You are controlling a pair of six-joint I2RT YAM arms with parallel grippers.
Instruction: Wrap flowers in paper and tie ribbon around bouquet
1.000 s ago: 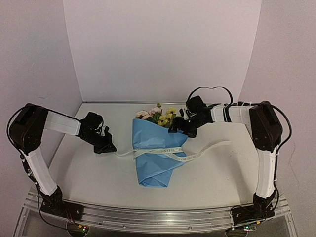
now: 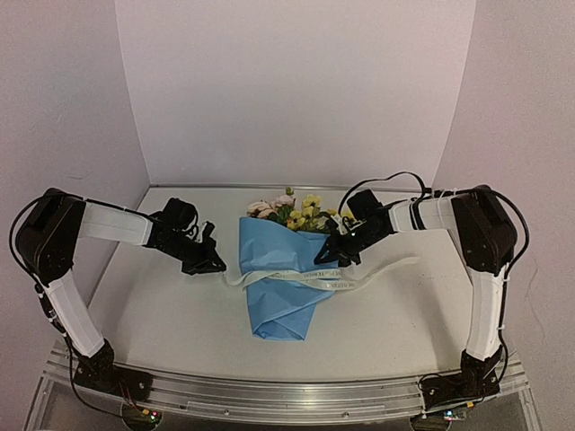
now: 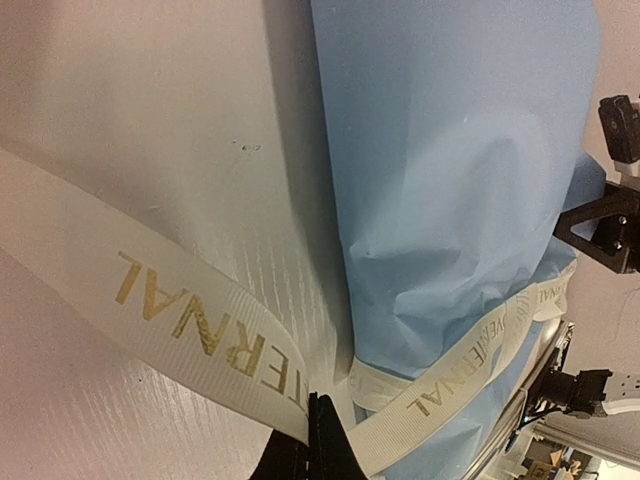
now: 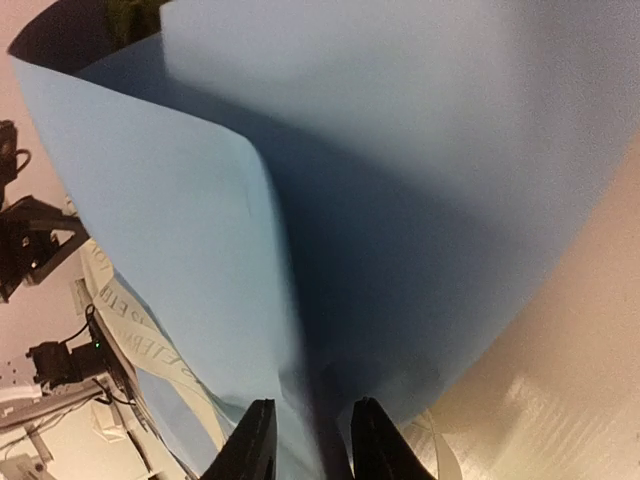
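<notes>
The bouquet lies on the table in blue wrapping paper (image 2: 280, 310), its pink and yellow flowers (image 2: 292, 214) showing at the far end. A white ribbon (image 2: 305, 276) with gold lettering crosses the wrap's middle, and its free tail (image 2: 395, 265) runs out to the right. Left of the bouquet, my left gripper (image 2: 222, 267) is shut on the ribbon, seen pinched between its fingertips in the left wrist view. My right gripper stands open over the wrap's right side, just above the ribbon. Between its parted fingers the raised paper edge shows; whether they touch it I cannot tell.
Bare white table (image 2: 171, 332) lies to the left and right of the bouquet. A metal rail (image 2: 269, 391) runs along the front edge, and walls close in the back and sides.
My right gripper has come down toward the front of the table, nearer the ribbon, its fingers now more spread in the top view. My left gripper has shifted slightly right with the ribbon.
</notes>
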